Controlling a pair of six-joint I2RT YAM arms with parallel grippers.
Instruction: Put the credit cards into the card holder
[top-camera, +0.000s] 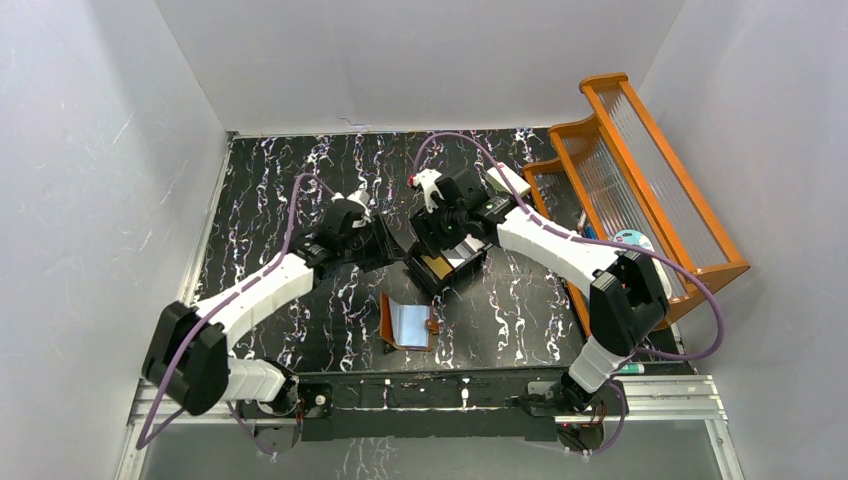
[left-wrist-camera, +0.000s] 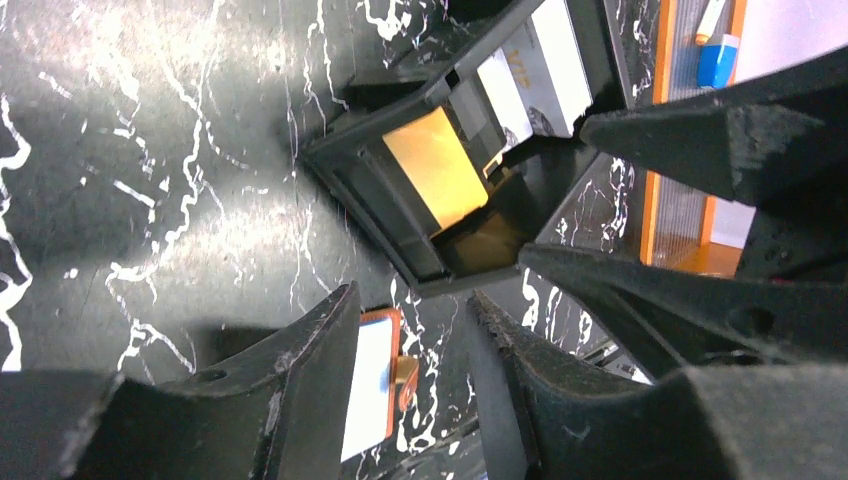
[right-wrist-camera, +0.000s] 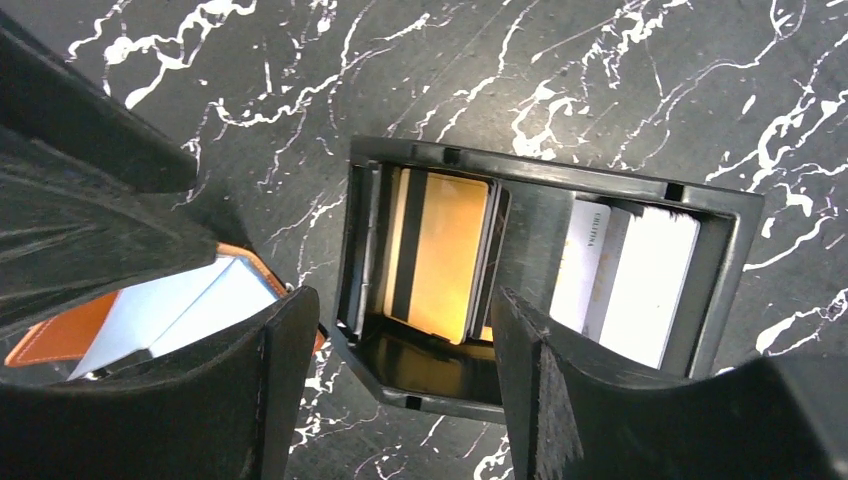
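The black box (top-camera: 452, 272) sits tilted in heading at mid-table, with a yellow card (right-wrist-camera: 442, 255), white cards (right-wrist-camera: 648, 285) and dark cards standing in it. In front of it the brown card holder (top-camera: 432, 343) lies spread open, its clear sleeves (top-camera: 410, 325) facing up. My left gripper is at the box's left corner, fingers apart with nothing between them. Over the box hangs my right gripper, also open and empty, its fingers (right-wrist-camera: 290, 345) apart above the yellow card. Both grippers are close together in the top view and partly cover the box.
An orange-framed shelf (top-camera: 655, 180) with ribbed panes stands along the right side. A pale small box (top-camera: 507, 180) lies behind the right arm. Free tabletop (top-camera: 270, 190) spreads at the back left.
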